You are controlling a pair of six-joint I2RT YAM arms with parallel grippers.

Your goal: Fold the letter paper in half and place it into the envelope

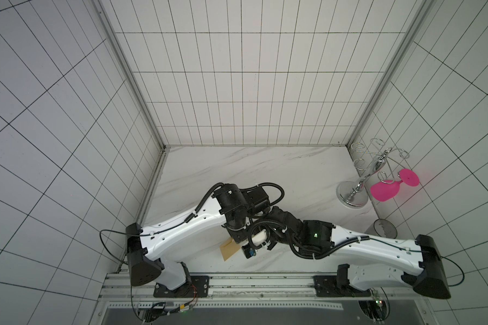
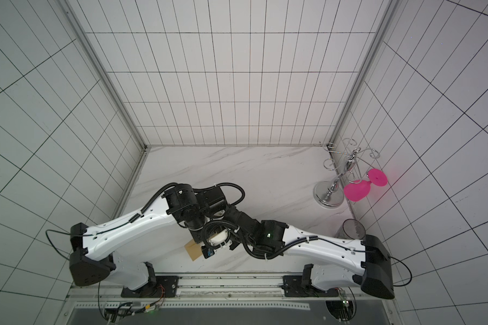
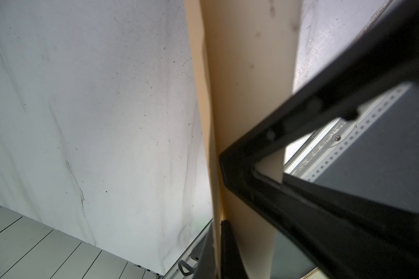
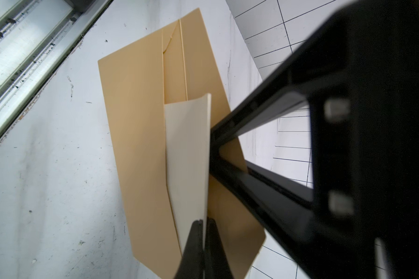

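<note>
Tan and unsealed, the envelope (image 4: 132, 134) fills the middle of the right wrist view. The folded white letter paper (image 4: 186, 148) sits partly in its opening, one side tucked behind the front panel and the other edge sticking out. That free edge runs between the fingertips of my right gripper, shut on the paper. In the left wrist view the envelope (image 3: 253, 69) stands nearly edge-on, and my left gripper is shut on its edge. From above, the arms hide both grippers and the paper; just a tan corner of the envelope (image 1: 229, 249) shows.
Far to the right stand a metal rack (image 1: 354, 193) with a pink goblet (image 1: 385, 189) hanging on it and a clear glass (image 1: 385, 227). The marble table (image 1: 238, 162) is bare behind the arms. Both forearms crowd together near the front edge.
</note>
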